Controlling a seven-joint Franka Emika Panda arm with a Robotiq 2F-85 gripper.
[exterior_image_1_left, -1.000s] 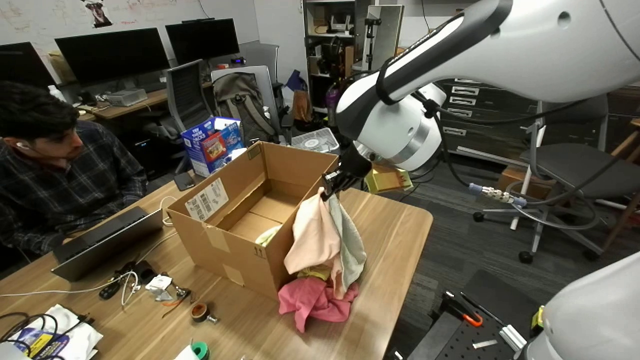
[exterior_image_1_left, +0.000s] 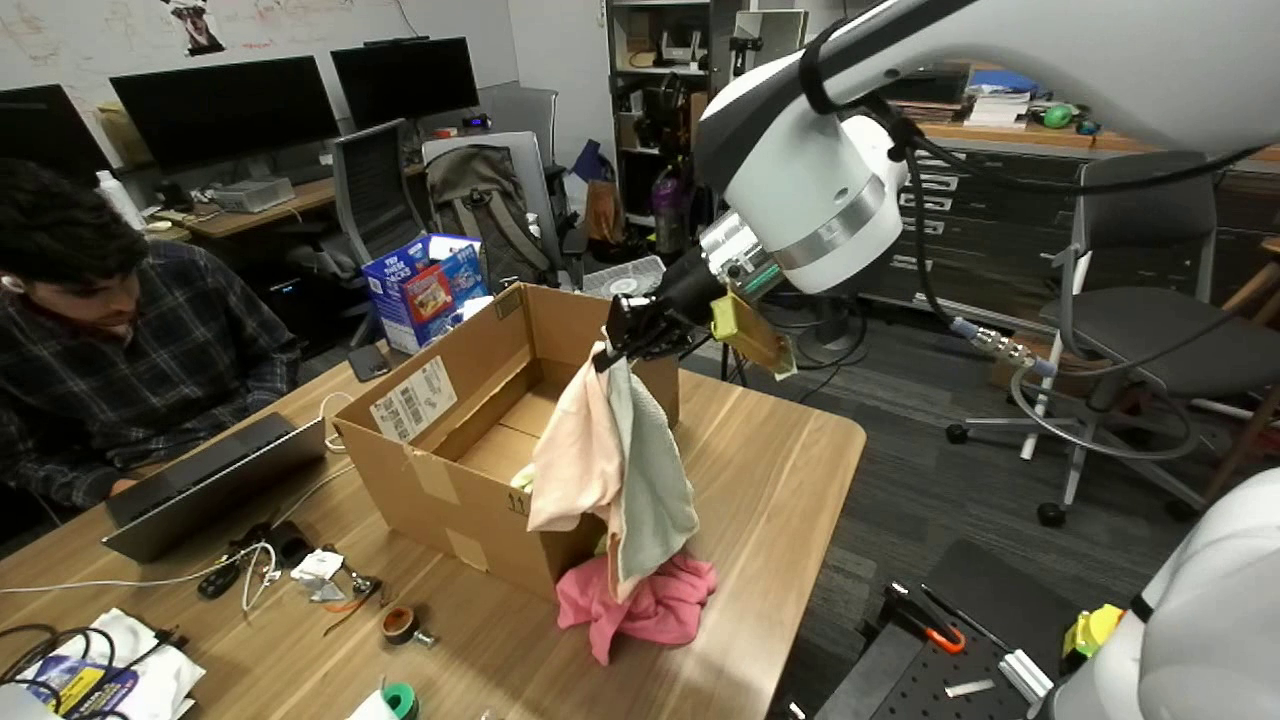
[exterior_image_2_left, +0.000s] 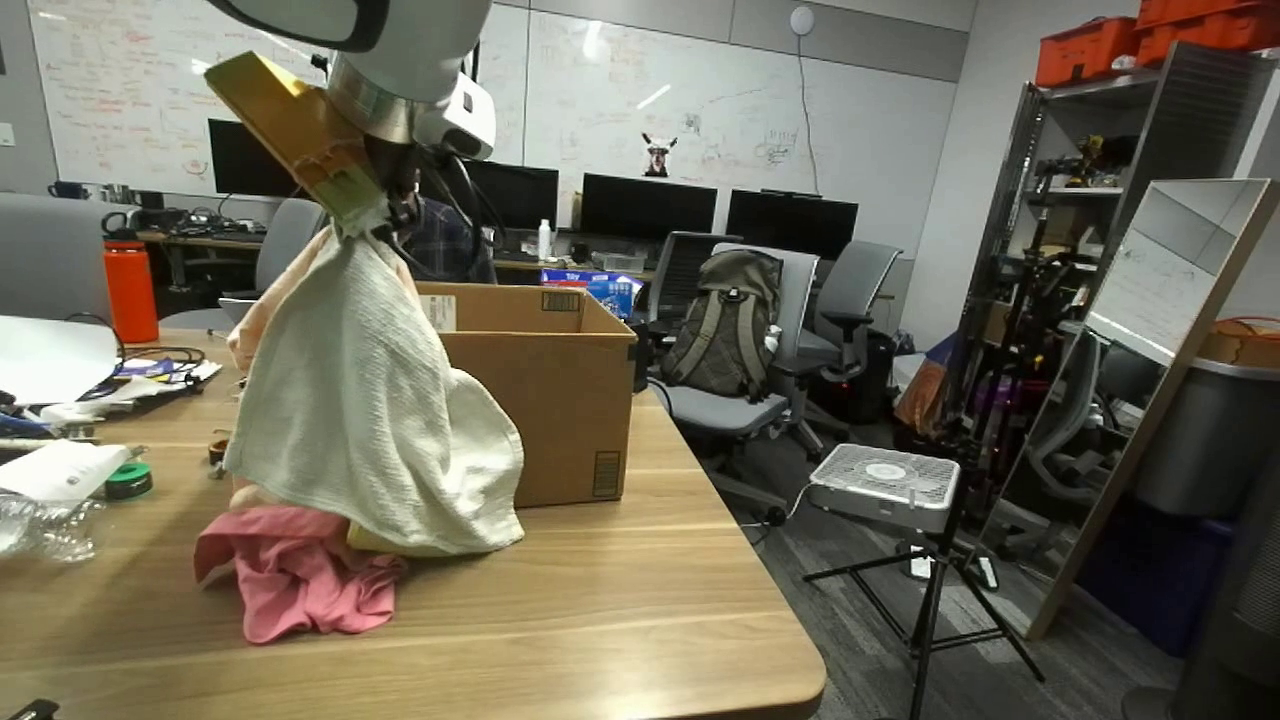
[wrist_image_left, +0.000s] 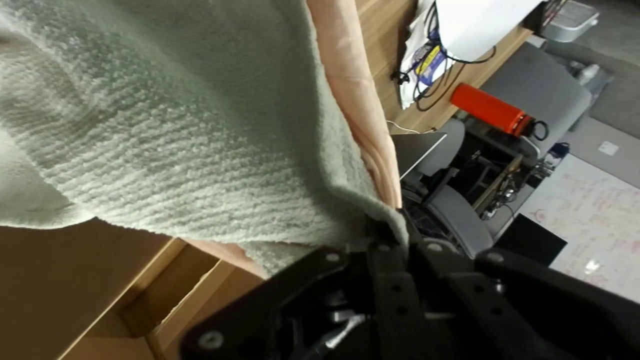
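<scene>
My gripper (exterior_image_1_left: 612, 352) is shut on the top of a pale green cloth (exterior_image_1_left: 649, 474) and a peach cloth (exterior_image_1_left: 578, 450), which hang down together beside the cardboard box (exterior_image_1_left: 480, 510). In the wrist view the green cloth (wrist_image_left: 198, 138) fills much of the left side, with a strip of the peach cloth (wrist_image_left: 354, 84) along its edge. Below them a pink cloth (exterior_image_1_left: 638, 604) lies crumpled on the table against the box. In exterior view 2 the green cloth (exterior_image_2_left: 360, 408) hides part of the box and a yellowish cloth edge (exterior_image_2_left: 408, 548) shows beneath it.
The box is open on top, and a bit of light cloth (exterior_image_1_left: 523, 478) shows inside it. A laptop (exterior_image_1_left: 216, 486) and a seated person (exterior_image_1_left: 108, 336) are at the left. Small parts, cables and tape (exterior_image_1_left: 399, 701) lie near the front. The table's right side is clear.
My gripper has risen and moved left toward the box with the green and peach cloths hanging from it. The pink cloth and the box have stayed in place.
</scene>
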